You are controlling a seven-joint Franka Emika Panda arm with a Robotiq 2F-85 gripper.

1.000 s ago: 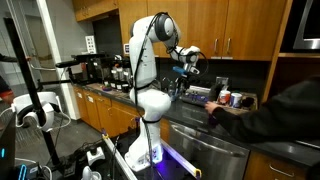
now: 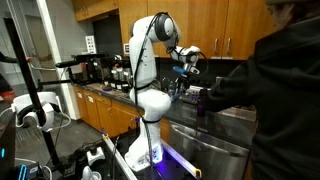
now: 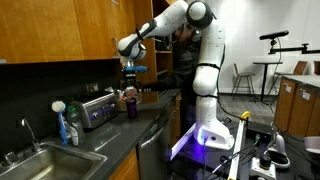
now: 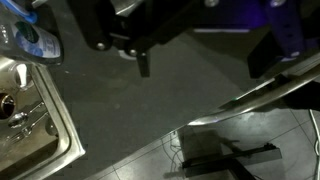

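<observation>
My gripper point(image 2: 186, 72) hangs above the counter near the cabinets, and the gripper point(image 3: 130, 73) shows in both exterior views. In the wrist view my gripper has its two dark fingers wide apart, with the grey counter showing between them. A dark purple object point(image 4: 232, 14) fills part of the top edge there; how far below the fingers it is, I cannot tell. On the counter below the gripper stands a dark purple cylinder point(image 3: 132, 108).
A person in dark clothing point(image 2: 285, 115) covers the right of exterior view 1. A metal toaster point(image 3: 98, 110) and a sink point(image 3: 65, 161) are along the counter. A clear bottle point(image 4: 35, 40) stands beside the sink in the wrist view. The dishwasher front point(image 2: 205, 155) lies below.
The person has leaned in from the right, hiding the counter's right side and the items there. The person's arm reached over the counter about a second ago. My arm looks unmoved.
</observation>
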